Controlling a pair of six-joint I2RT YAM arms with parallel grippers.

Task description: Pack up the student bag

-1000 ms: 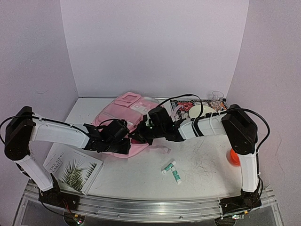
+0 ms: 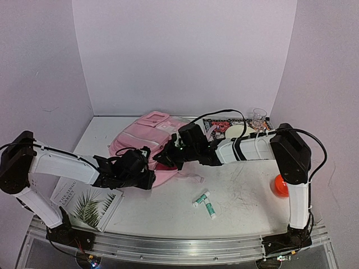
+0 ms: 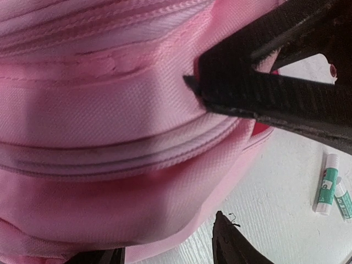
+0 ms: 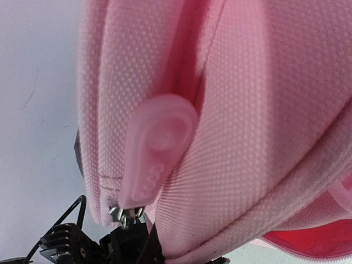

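Note:
The pink bag [image 2: 140, 136] lies at the back left of the table, its front edge facing the arms. My right gripper [image 2: 166, 155] is at the bag's front right corner; in the left wrist view its black fingers [image 3: 286, 102] come together on the pink fabric. Bag cloth and a zipper pull [image 4: 159, 148] fill the right wrist view and hide most of that gripper. At the bag's front edge, my left gripper has its fingers apart, with a fold of the bag reaching over one of them. Red lining [image 4: 319, 239] shows through an opening.
A book [image 2: 87, 204] lies at the front left, partly below the left arm. Two glue sticks [image 2: 210, 208] rest near the middle front. Farther right are an orange-red round object [image 2: 281, 185], a pale plate [image 2: 235, 131] and a clear glass [image 2: 258, 116]. The front right is clear.
My left gripper moved a little toward the front left. The right arm has shifted slightly.

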